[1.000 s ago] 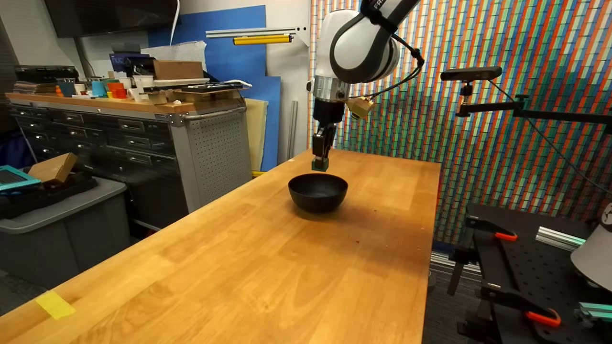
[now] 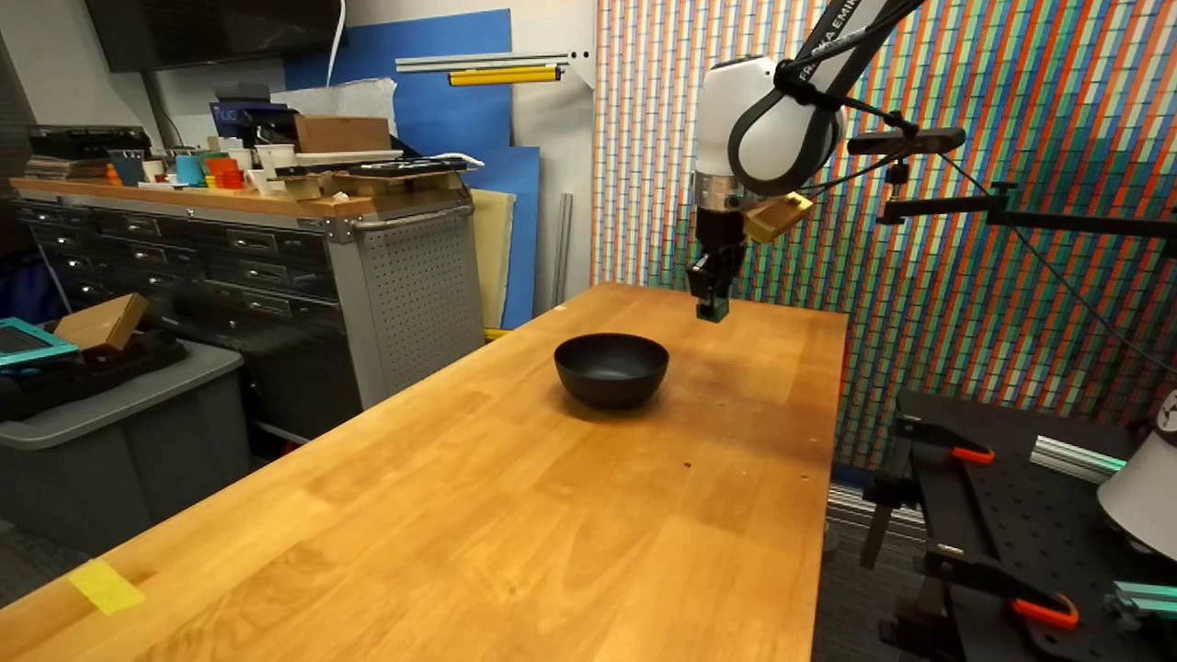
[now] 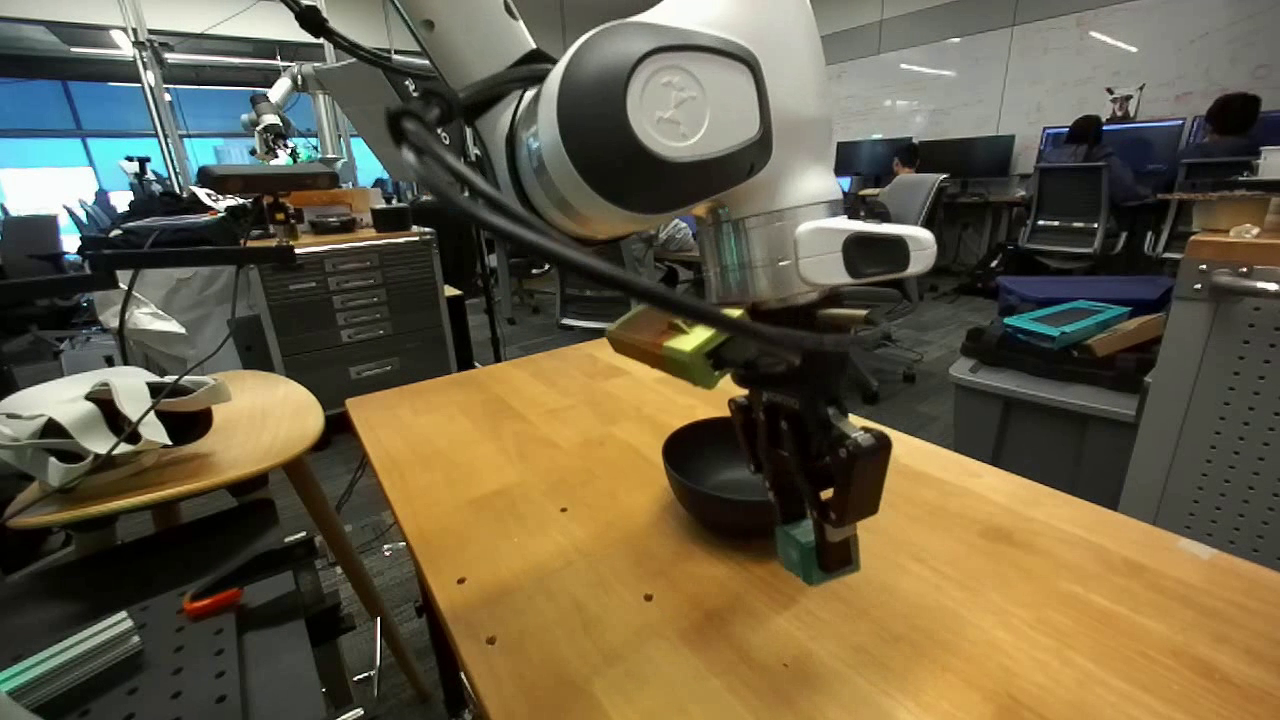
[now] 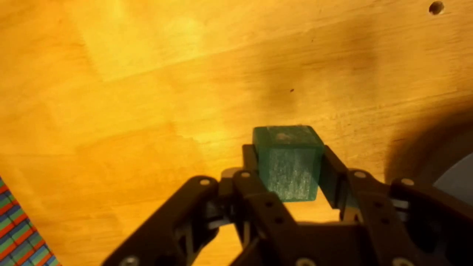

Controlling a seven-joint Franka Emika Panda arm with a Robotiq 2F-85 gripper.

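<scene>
A small green block (image 4: 290, 173) is pinched between my gripper's fingers (image 4: 331, 175) in the wrist view. My gripper (image 2: 713, 307) hangs above the wooden table (image 2: 530, 519), shut on that block and pointing down. In exterior view 1 it is to the right of the black bowl (image 2: 611, 371), clear of its rim. The second exterior view has the gripper (image 3: 819, 546) in front of the bowl (image 3: 720, 480), covering part of it. At the wrist view's right edge only part of the bowl (image 4: 459, 177) shows. What lies inside the bowl cannot be seen.
Most of the tabletop is bare, with a piece of yellow tape (image 2: 107, 586) at the near left corner. A camera on a black arm (image 2: 907, 142) stands off the table's right side, and a black perforated bench (image 2: 1021, 519) is also on that side.
My gripper has moved right in exterior view 1, from behind and above the bowl to beside it, carrying the green block. The bowl has stayed in place.
</scene>
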